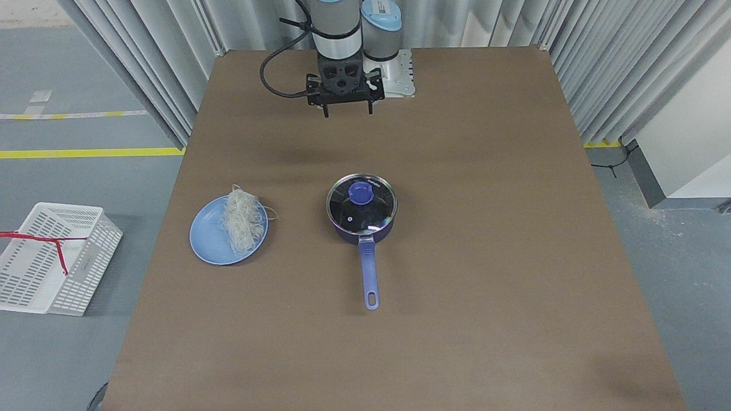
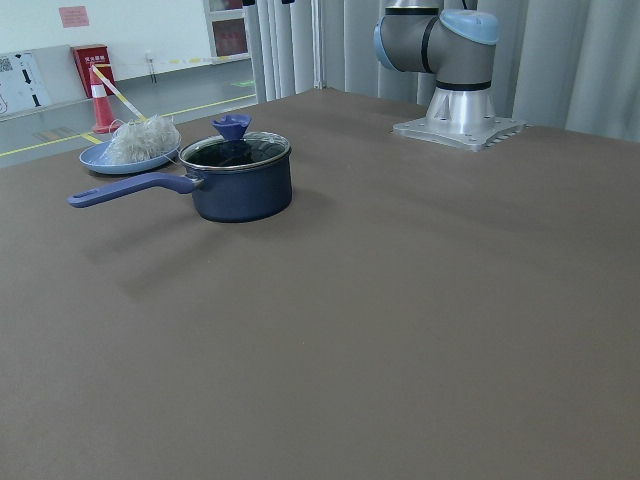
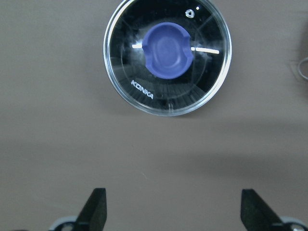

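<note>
A blue saucepan (image 2: 242, 192) with a glass lid stands mid-table, its handle (image 1: 368, 277) pointing to the front edge in the front view. The lid carries a blue knob (image 3: 167, 50). Left of the pan, a blue plate (image 1: 208, 236) holds a tangle of white noodle-like strands (image 1: 241, 218). My gripper (image 1: 348, 109) hangs over the back of the table, behind the pan; in the wrist view its two fingers (image 3: 96, 209) stand wide apart with bare tabletop between them, and the lid lies beyond them.
The brown tabletop (image 1: 514, 240) is clear to the right and in front. A white plastic basket (image 1: 92, 264) with red straps sits on the floor at left. Grey curtains line the back.
</note>
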